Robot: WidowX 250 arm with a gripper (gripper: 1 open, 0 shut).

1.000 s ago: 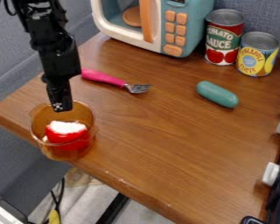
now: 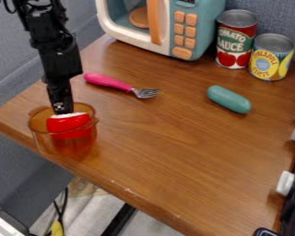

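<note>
My black gripper (image 2: 63,109) points down into a clear orange-tinted pot (image 2: 76,140) at the left front of the wooden table. Its tip is at a red and white object (image 2: 69,123) inside the pot. Whether the fingers are closed on that object I cannot tell.
A pink-handled fork (image 2: 111,83) lies behind the pot, a teal cylinder (image 2: 228,99) to the right. A toy microwave (image 2: 166,25) and two cans (image 2: 235,41) stand at the back. A dark appliance with white knobs is at the right edge. The middle and front of the table are otherwise clear.
The gripper has moved slightly up and left, and the red and white object now sits higher and differently turned at its tip.
</note>
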